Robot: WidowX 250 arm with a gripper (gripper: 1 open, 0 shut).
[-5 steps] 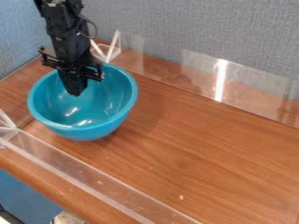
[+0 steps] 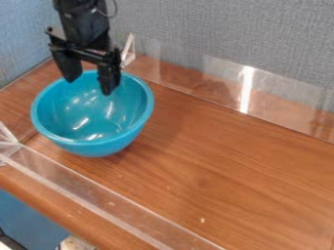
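Observation:
A large teal bowl (image 2: pixel 92 122) sits on the wooden table at the left of the camera view, empty as far as it shows. My black gripper (image 2: pixel 89 70) hangs over the back part of the bowl, its fingers apart and pointing down near the far rim, with nothing seen between them.
The wooden table (image 2: pixel 229 186) is clear to the right of the bowl. Clear plastic walls (image 2: pixel 248 88) line the back and front edges. Grey padded panels stand behind. A blue area lies beyond the front left edge.
My gripper has shifted a little to the right, and its fingers now show more apart over the bowl's back part. The bowl looks unmoved.

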